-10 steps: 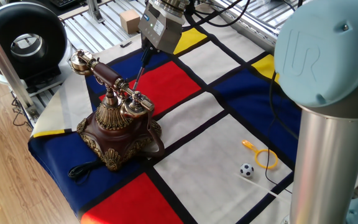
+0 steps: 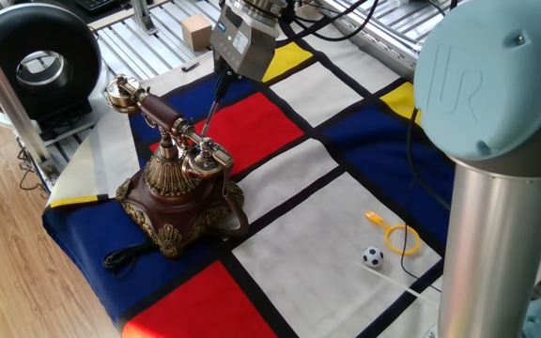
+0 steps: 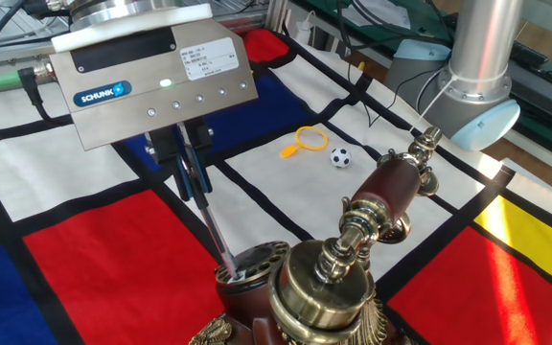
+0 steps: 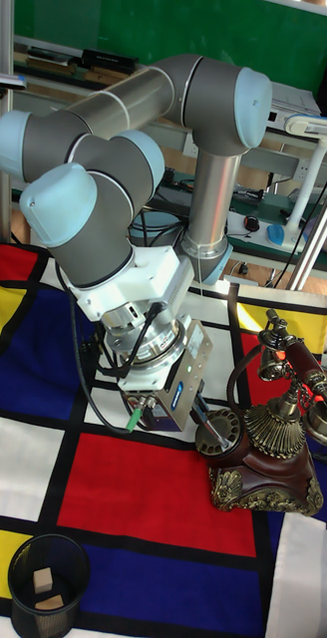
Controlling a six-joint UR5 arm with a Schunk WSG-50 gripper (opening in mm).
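An old-style brown and brass telephone (image 2: 181,183) stands on the patterned cloth, its handset (image 3: 391,192) resting across the cradle. My gripper (image 3: 188,180) is above the phone's front, pointing down and tilted, its dark fingers closed around a thin pale rod (image 3: 220,240). The rod's lower end reaches the round dial (image 3: 274,253), at a finger hole near the dial's edge; whether it presses there I cannot tell. From the exterior view 3 side, the rod meets the dial (image 4: 219,429) as well. In exterior view 1 the dial is hidden behind the phone.
A yellow hoop with a handle (image 2: 402,239) and a small football (image 2: 373,256) lie on a white square, well clear of the phone. A black mesh basket (image 4: 48,585) holds wooden blocks. The phone's black cord (image 2: 130,256) lies beside its base.
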